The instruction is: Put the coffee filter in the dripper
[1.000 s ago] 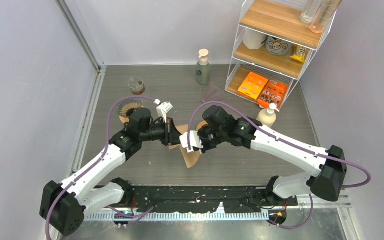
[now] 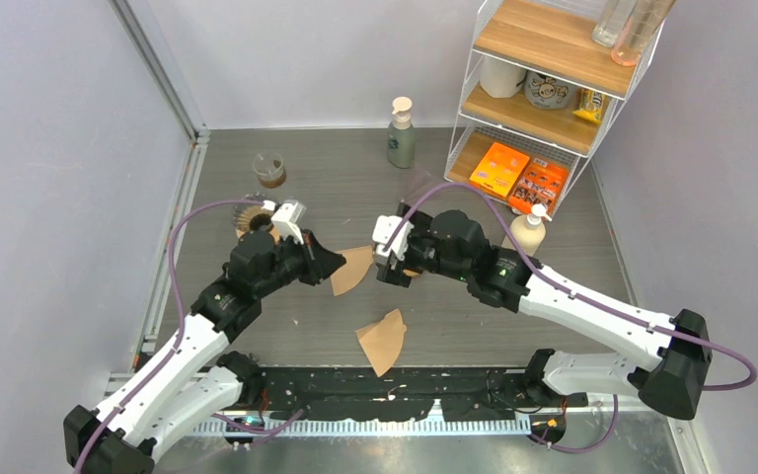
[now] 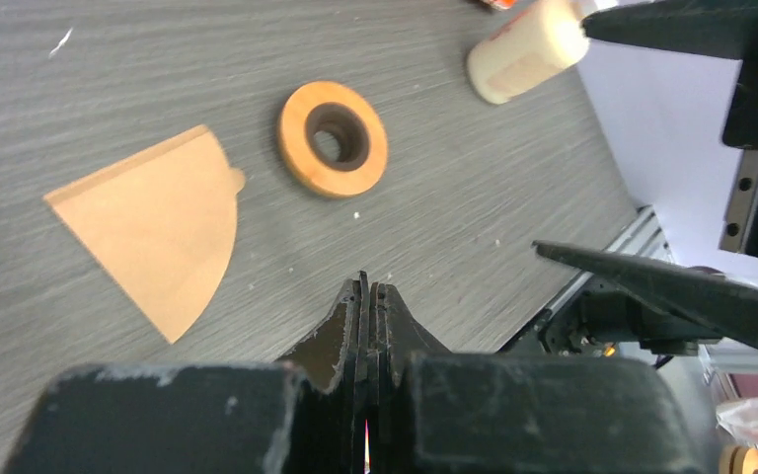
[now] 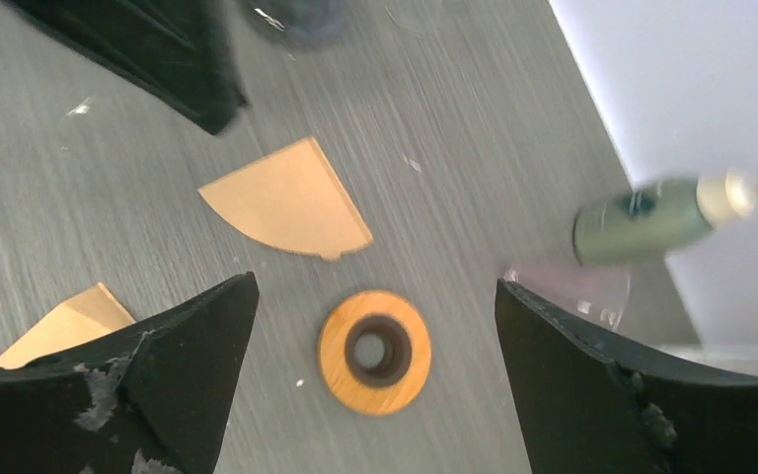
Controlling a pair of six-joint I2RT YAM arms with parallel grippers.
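Paper coffee filters lie on the table, one in the middle (image 2: 353, 265) and one nearer the front (image 2: 380, 344). The dripper (image 2: 247, 215), with ribbed inside, is partly hidden behind my left arm. My left gripper is shut above the table; what is between its fingers is unclear. My right gripper stands open with nothing held, over an orange-rimmed ring (image 4: 375, 385) and near the filters.
A glass (image 2: 269, 170) and green bottle (image 2: 401, 143) stand at the back. A cream bottle (image 2: 528, 232) stands right of my right gripper, before a wire shelf (image 2: 523, 123). The front right table is clear.
The two grippers have parted, left moving left, right moving right and up in the view. A filter that was at the grippers now lies nearer the front.
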